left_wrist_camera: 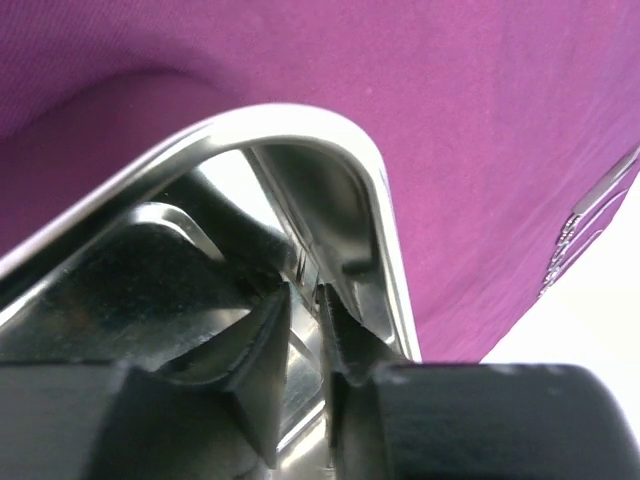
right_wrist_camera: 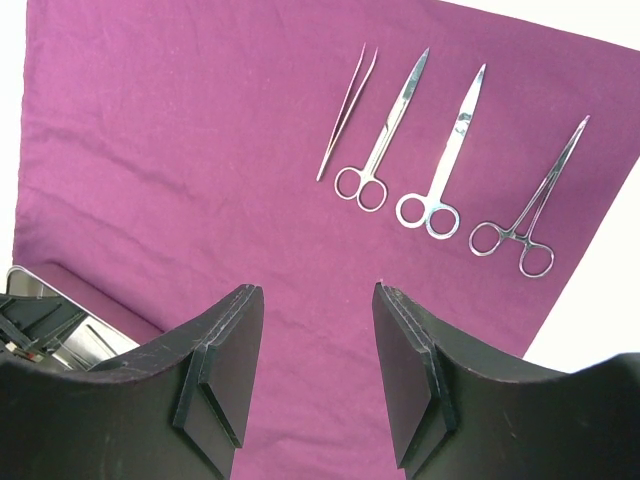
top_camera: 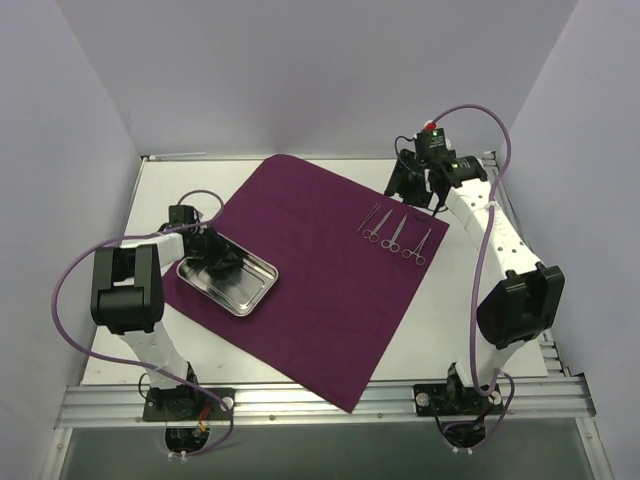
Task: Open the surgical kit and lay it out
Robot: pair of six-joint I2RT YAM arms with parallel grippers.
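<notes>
The steel tray (top_camera: pixel 262 292) rests on the left part of the purple cloth (top_camera: pixel 310 270). My left gripper reaches down into a corner of it, fingertips close together with a narrow gap. Thin bright lines show near the tips, perhaps a slim instrument or glare; I cannot tell which. At the cloth's right side lie tweezers (right_wrist_camera: pixel 346 115), scissors (right_wrist_camera: pixel 385 140), a second pair of scissors (right_wrist_camera: pixel 450 155) and a clamp (right_wrist_camera: pixel 535 200), side by side. Above the cloth, my right gripper stands wide open and empty.
The cloth's middle and front are bare. White table (top_camera: pixel 455 330) shows around it, with grey walls (top_camera: pixel 300 80) beyond. My left arm covers part of the tray in the top view.
</notes>
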